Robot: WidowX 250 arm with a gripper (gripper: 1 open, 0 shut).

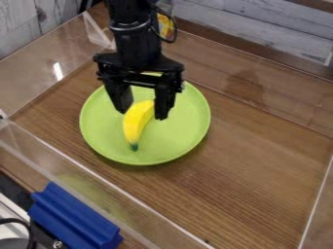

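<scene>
My black gripper (140, 98) hangs open over the green plate (181, 137), its two fingers spread to either side. A yellow banana (136, 123) lies on the plate between and a little below the fingers, its dark tip pointing toward the front. Whether the fingers touch it is unclear.
A blue ridged object (73, 218) sits at the lower left by a cable. A clear panel edge runs along the left and front. A yellow object (164, 24) is partly hidden behind the arm. The wooden surface (260, 165) to the right is clear.
</scene>
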